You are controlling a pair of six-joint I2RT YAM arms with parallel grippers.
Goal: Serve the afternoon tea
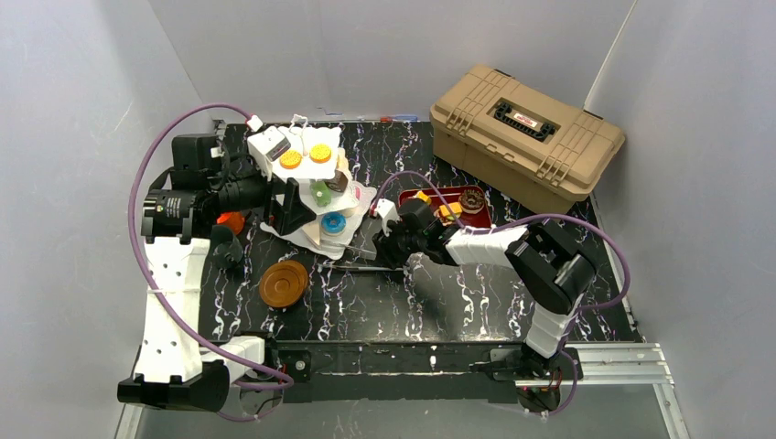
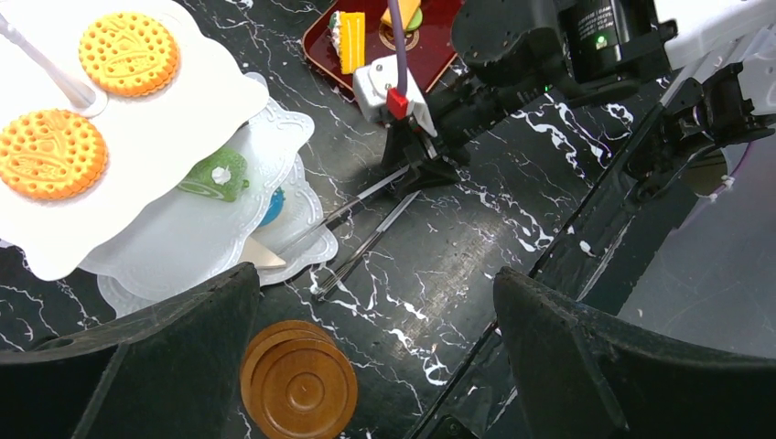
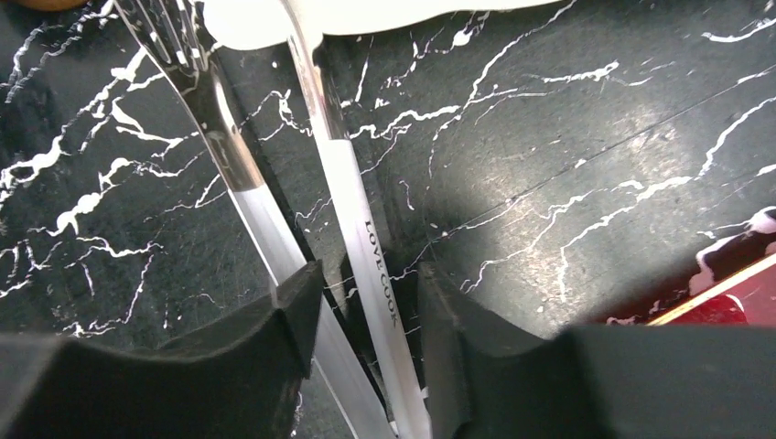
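Note:
A tiered white stand [image 1: 297, 165] holds orange biscuits [image 2: 128, 55], a green cake [image 2: 210, 183], a blue ring treat [image 1: 333, 222] and other sweets. Two long steel utensils with white-looking handles lie beside it: a fork-like one [image 3: 229, 151] and another [image 3: 361, 256], its head hidden at the white plate's edge. My right gripper is part open low over their handles, its fingers either side of the second handle; whether they touch it is unclear. My left gripper [image 1: 291, 206] hangs open over the stand's left part, nothing between its fingers.
A red tray [image 1: 476, 219] with cakes and a doughnut lies behind the right arm. A tan toolbox [image 1: 522, 146] fills the back right. Brown coasters [image 1: 282, 283] lie front left, near an orange cup [image 1: 229, 220] and dark cup [image 1: 226, 251]. Front middle is clear.

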